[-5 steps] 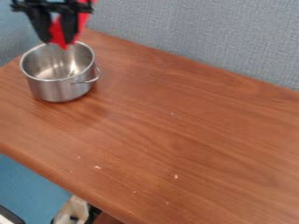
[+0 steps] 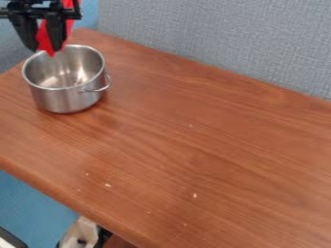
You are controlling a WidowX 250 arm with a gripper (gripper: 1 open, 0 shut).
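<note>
At the top left, my dark gripper is shut on a red object, partly hidden by the fingers. It hangs over a shiny steel pot with a wire side handle, standing on the wooden table near its left side. Whether any of the red object is below the pot's rim is unclear.
The table is bare to the right of the pot, up to the grey padded wall behind. Blue floor shows past the table's left edge, with some unclear objects at the bottom left.
My gripper and the red object moved left from a second ago. The pot has not moved.
</note>
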